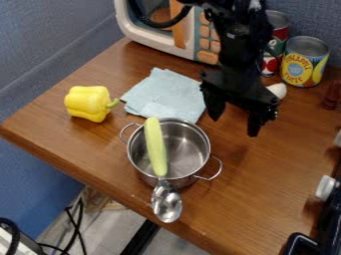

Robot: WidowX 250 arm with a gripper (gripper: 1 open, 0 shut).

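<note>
The black gripper (234,112) hangs over the wooden table right of a steel pot, its fingers spread apart and pointing down, with no object visible between them. A silver spoon (167,205) with a yellow handle rests across the pot's front rim. A yellow bell pepper (88,103) sits at the left, beside a light blue cloth (166,94). A white object (277,90) is partly hidden behind the gripper.
Cans (302,66) stand at the back right, near a small dark jar (333,95). A microwave (163,30) is at the back. The table's right middle (262,174) is clear.
</note>
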